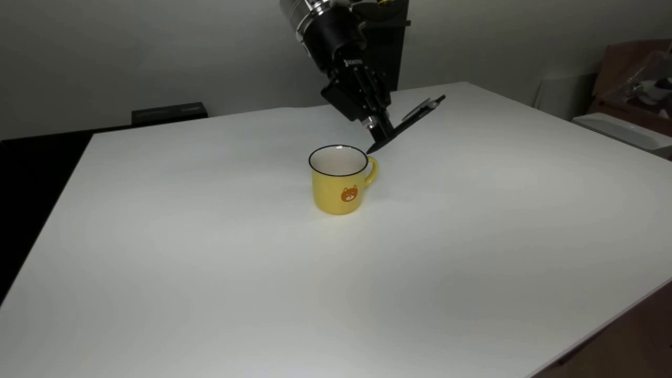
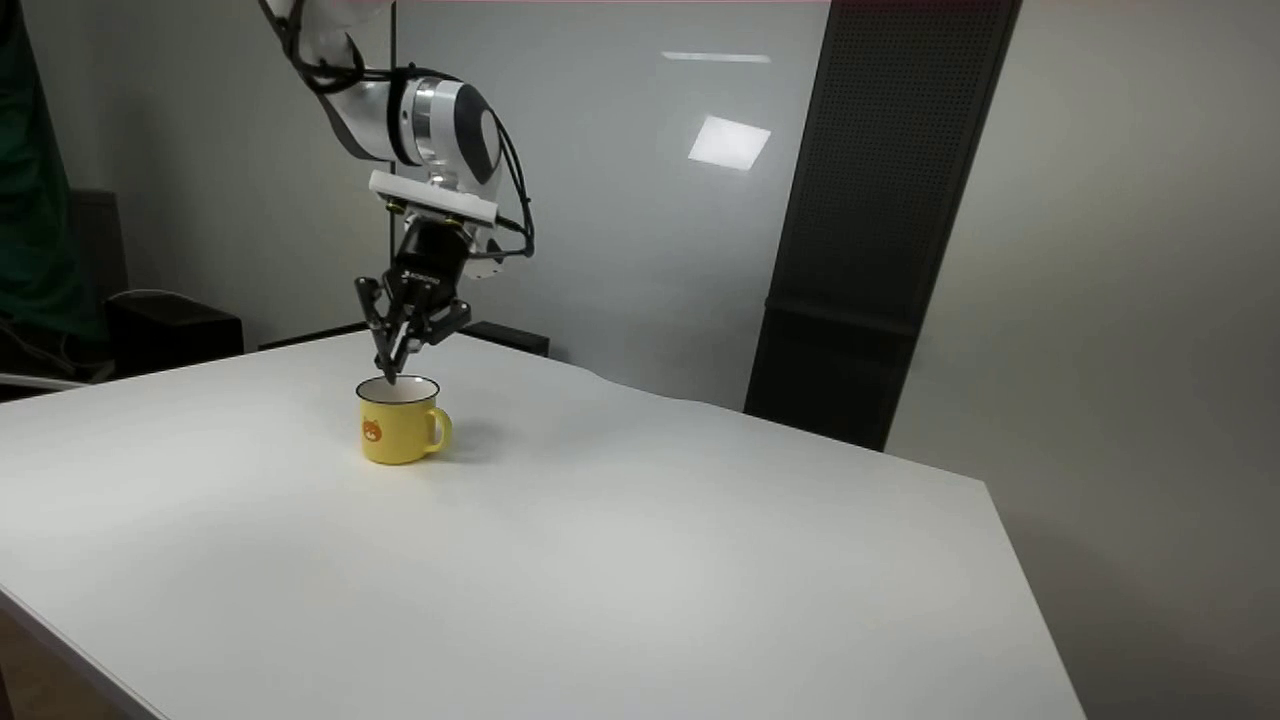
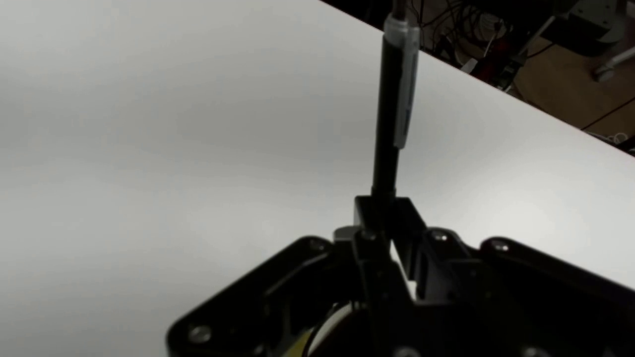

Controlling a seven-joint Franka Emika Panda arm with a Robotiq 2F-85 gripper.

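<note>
A dark pen with a grey clip is pinched in my gripper, which is shut on it. In exterior view 1 the pen slants, its clip end up to the right and its tip low, close to the mug's handle side. The yellow mug, with a black rim and an orange animal face, stands upright on the white table. From exterior view 2, my gripper appears just behind and above the mug. Only a sliver of the mug shows at the bottom of the wrist view. Whether pen and mug touch, I cannot tell.
Around the mug the white table is bare. A black box lies at the back left edge. Beyond the right edge are a white tray and a brown box.
</note>
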